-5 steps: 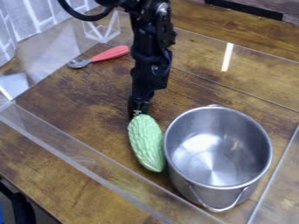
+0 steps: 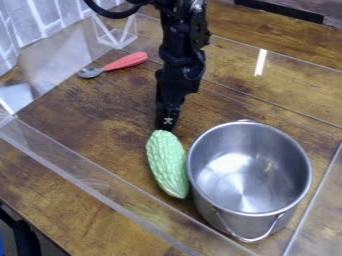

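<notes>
My gripper [image 2: 167,122] hangs low over the wooden board, its tip just behind the upper end of a pale green corn-like vegetable [image 2: 167,165]; whether the fingers are open or shut is not clear. The vegetable lies beside a large steel pot [image 2: 250,172], to the pot's left. A red-handled tool [image 2: 118,64] with a metal head lies at the back left.
Clear plastic walls edge the wooden work surface [image 2: 74,120], along the front left and the right. The left of the surface is otherwise free, as is the area behind the pot.
Since a second ago my gripper has shifted slightly back, away from the green vegetable. The vegetable, pot and tool have stayed in place.
</notes>
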